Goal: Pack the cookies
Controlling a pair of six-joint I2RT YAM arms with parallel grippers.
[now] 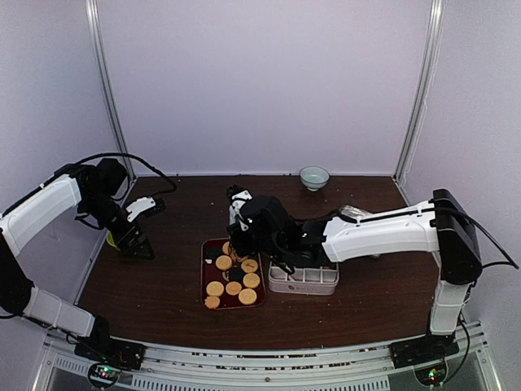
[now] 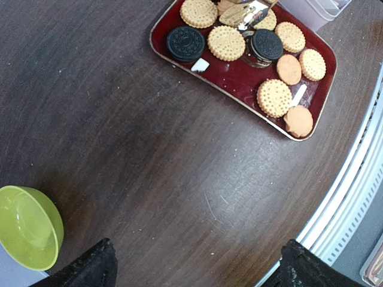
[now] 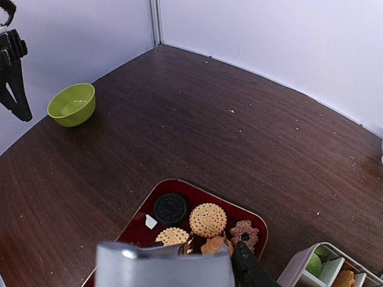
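Observation:
A red tray (image 1: pixel 210 277) of round cookies, pale, dark and brown, lies mid-table. My right gripper (image 1: pixel 238 248) is over its back part, holding shiny tongs; in the right wrist view they are blurred and hide the front of the tray. In the left wrist view a shiny piece shows among the cookies at the tray's upper edge. My left gripper stands open at the left, above the table, with nothing between its fingers. A compartment box (image 3: pixel 289 269) holding a green piece and a brown one stands beside the tray.
A green bowl (image 3: pixel 70 113) sits at the left edge. A pale bowl (image 1: pixel 314 178) is at the back, and a clear package (image 1: pixel 355 211) lies behind the right arm. The back left of the table is clear.

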